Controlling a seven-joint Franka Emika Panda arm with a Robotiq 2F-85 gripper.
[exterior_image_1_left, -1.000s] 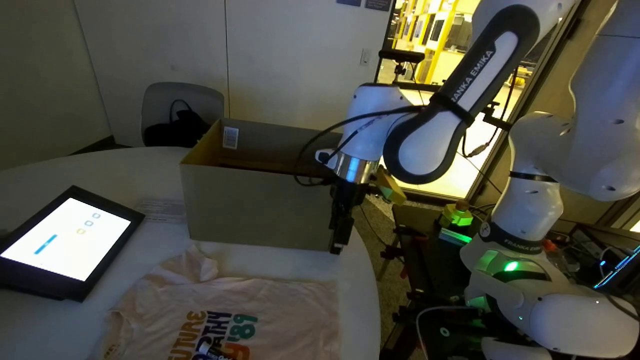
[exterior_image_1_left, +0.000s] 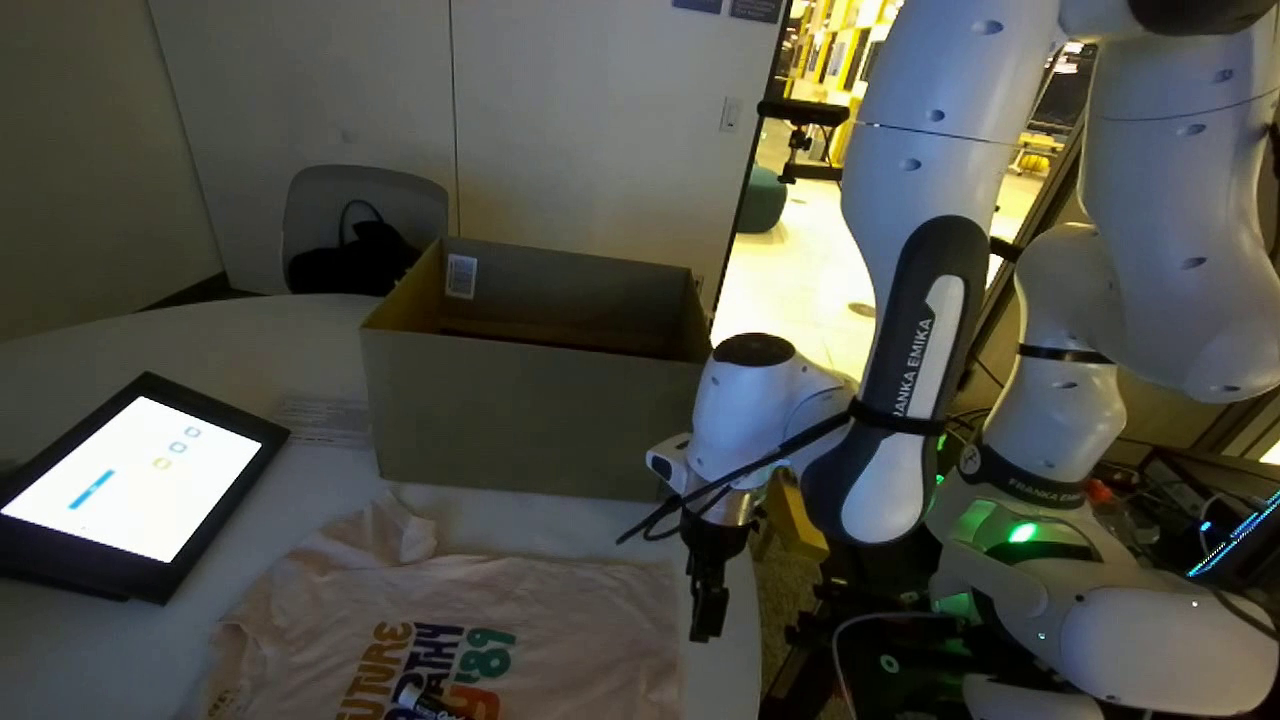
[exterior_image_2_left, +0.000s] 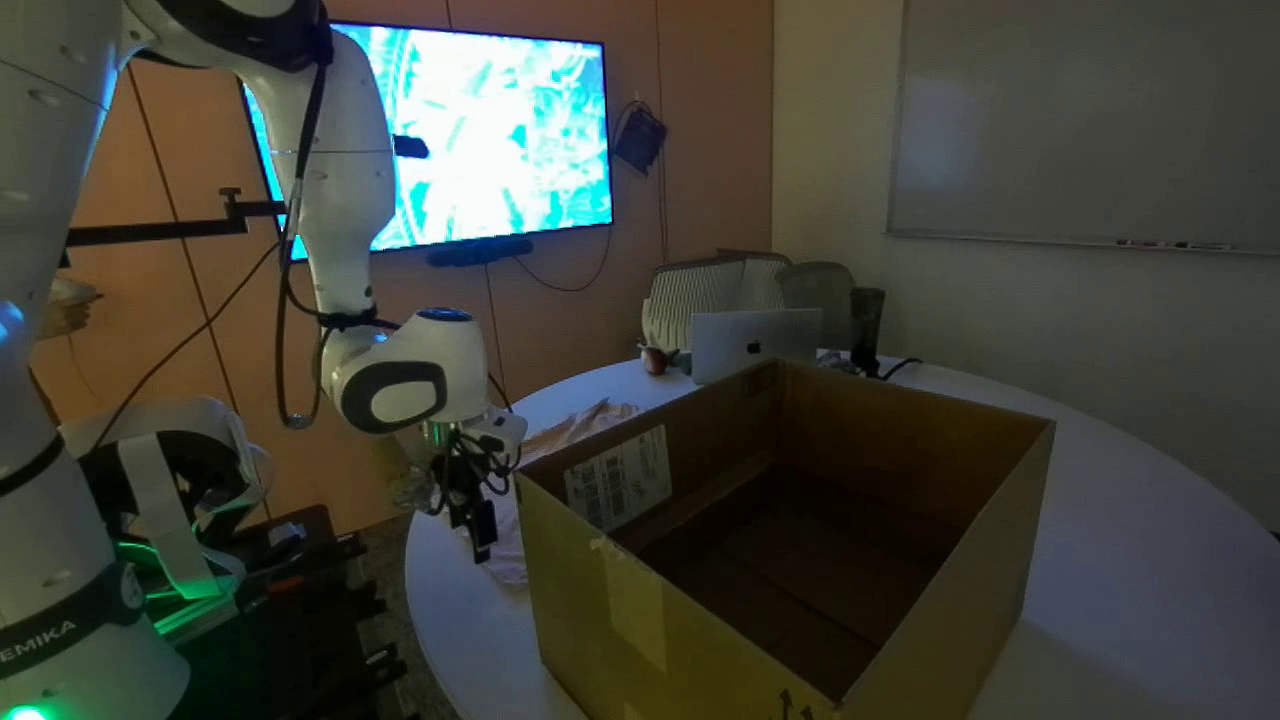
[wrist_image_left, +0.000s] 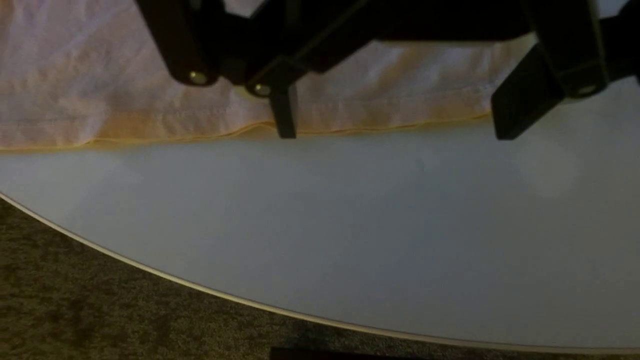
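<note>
A pale pink T-shirt (exterior_image_1_left: 564, 612) with colourful lettering lies spread on the white round table, its lower part cut off by the frame in exterior view 1. In the wrist view the shirt's hem (wrist_image_left: 372, 120) runs across beneath the fingers, with bare tabletop beyond it. My gripper is open above that hem, nothing between its fingertips. In exterior view 1 the gripper (exterior_image_1_left: 708, 636) hangs at the shirt's right edge, pointing down. The second exterior view shows the gripper (exterior_image_2_left: 483, 554) beside the box, most of the shirt hidden behind it.
A large open cardboard box (exterior_image_1_left: 540, 414) stands behind the shirt; its visible inside looks empty. To the left is a lit tablet or laptop screen (exterior_image_1_left: 144, 474). A small dark-and-white object (exterior_image_1_left: 426, 702) lies on the shirt. The table's edge (wrist_image_left: 180, 280) curves close by.
My arm has come down and toward the camera, bringing the gripper from beside the box to the shirt's right edge. The shirt and box look unmoved.
</note>
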